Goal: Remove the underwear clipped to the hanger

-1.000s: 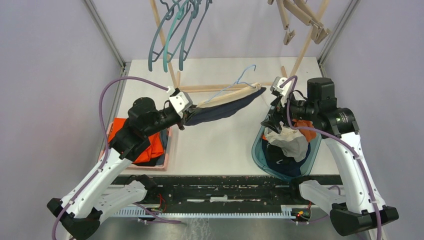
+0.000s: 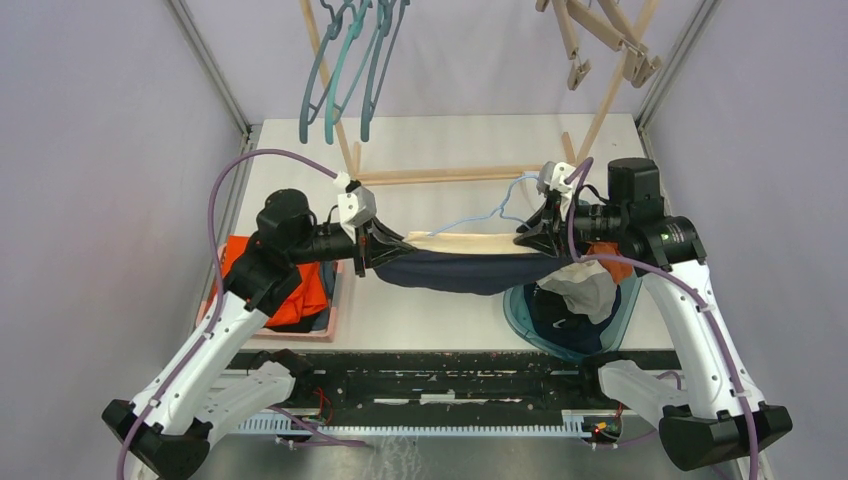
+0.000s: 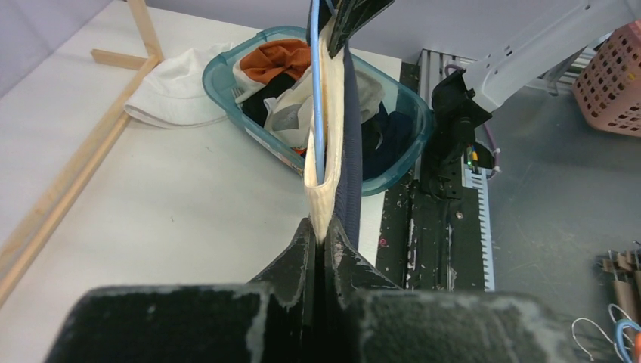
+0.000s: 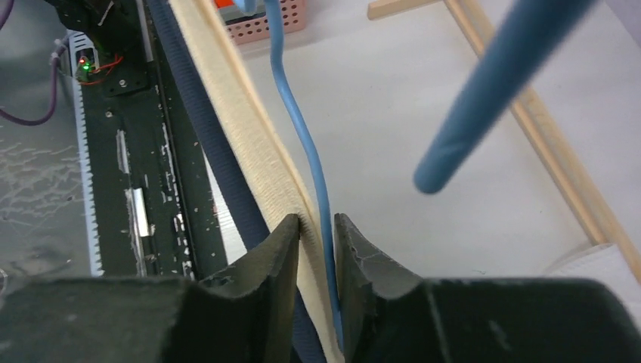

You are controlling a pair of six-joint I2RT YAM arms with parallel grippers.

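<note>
The navy underwear (image 2: 465, 275), with a cream waistband (image 2: 465, 243), spans the gap between both arms. A thin blue hanger (image 2: 503, 208) runs along the band's upper side, its hook reaching the right wrist. My left gripper is shut on the band's near end; the hanger (image 3: 317, 113) enters the band just past the fingertips. In the right wrist view, my right gripper is part open, with the waistband (image 4: 249, 136) and the hanger (image 4: 306, 136) running between its fingers. Whether the pads press on them cannot be made out.
A teal basket (image 2: 520, 325) of clothes stands below the right gripper, and a pink basket (image 2: 334, 325) of clothes beside the left arm. Blue-green hangers (image 2: 340, 85) hang overhead at left, wooden clip hangers (image 2: 600, 30) at right. The middle tabletop (image 2: 420, 320) is clear.
The garment's right end has swung down towards the viewer, levelling out, and the hanger with it. My right gripper has moved up to that end and now surrounds its edge. The left gripper has kept its hold.
</note>
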